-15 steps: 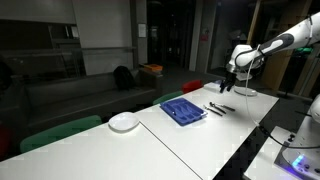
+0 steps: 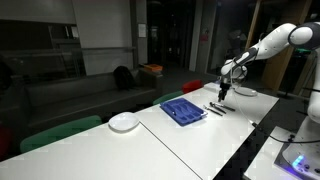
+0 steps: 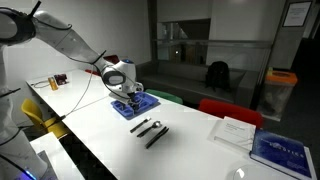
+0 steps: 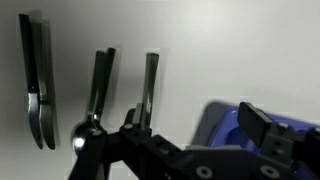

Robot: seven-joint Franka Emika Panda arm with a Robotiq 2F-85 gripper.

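Observation:
My gripper stands open with nothing between its fingers, as the wrist view shows. Below it on the white table, a dark-handled utensil (image 4: 151,80) runs under the left finger, its lower end hidden. Left of that are a spoon (image 4: 98,98) with a black handle and metal bowl, and black-handled knives (image 4: 38,85) lying side by side. In exterior view 1 the gripper (image 2: 222,97) hangs above the utensils (image 2: 216,109). A blue tray (image 2: 183,110) lies beside them; in the wrist view its blue edge (image 4: 232,130) appears under the right finger.
A white plate (image 2: 124,122) sits on the table left of the tray, and another pale round dish (image 2: 243,91) is at the far right. Chairs and a dark sofa (image 2: 75,100) stand behind the table. The table's left and front areas are bare.
The arm has come down and shifted left in exterior view 1, bringing the gripper lower over the utensils. The tray, plate and utensils look unmoved.

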